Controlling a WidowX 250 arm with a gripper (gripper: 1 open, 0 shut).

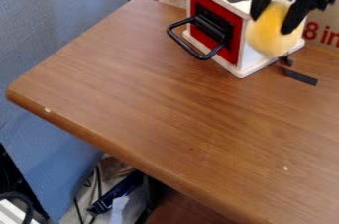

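Note:
A white box with a red front (228,49) stands at the back right of the wooden table, with a black looped handle on its front and a black panel on top. In front of the box's right part, the black gripper (277,18) holds a yellow, rounded object (269,39) raised off the table, its fingers around it; the object is blurred.
A cardboard box (322,26) stands behind at the right. A black strip (298,75) lies beside the white box. The front and left of the table are clear. A blue panel (40,59) borders the table at the left.

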